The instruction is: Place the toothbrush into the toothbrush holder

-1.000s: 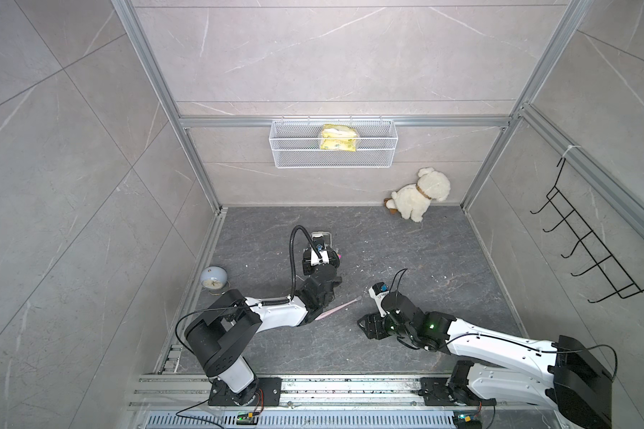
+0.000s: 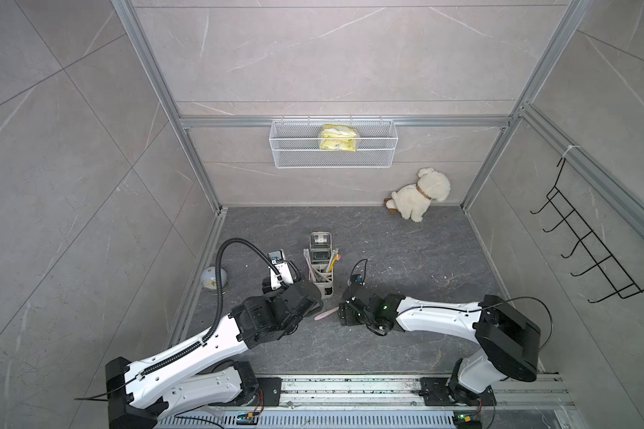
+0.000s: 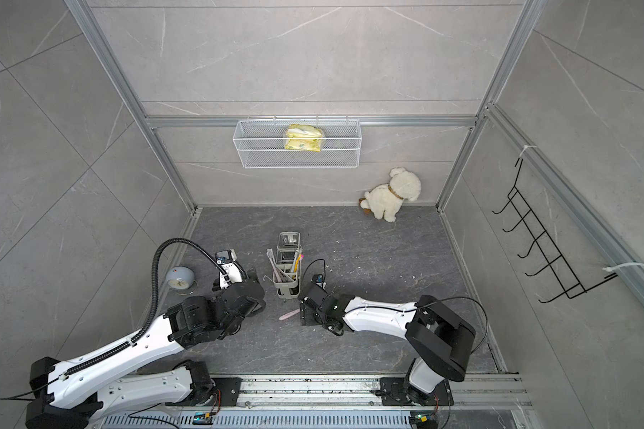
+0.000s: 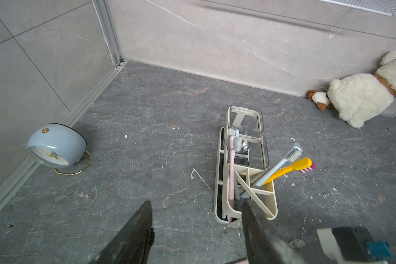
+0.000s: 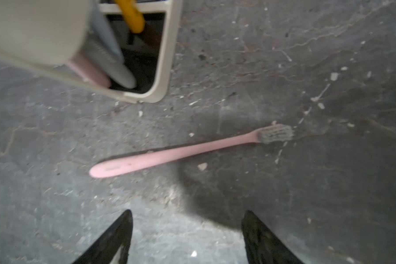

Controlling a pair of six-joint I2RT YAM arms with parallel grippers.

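The cream toothbrush holder stands mid-floor, holding several brushes: pink, pale blue and yellow. A loose pink toothbrush lies flat in front of it, bristles to the right in the right wrist view. My right gripper is open above and just short of that brush, holding nothing. My left gripper is raised to the left of the holder, its fingers apart and nothing between them.
A pale blue clock stands at the left, a white plush dog at the back right. A wire basket hangs on the back wall, a black hook rack on the right wall.
My left arm has lifted and drawn left, uncovering the holder. My right gripper has moved left, back and down toward the loose pink toothbrush.
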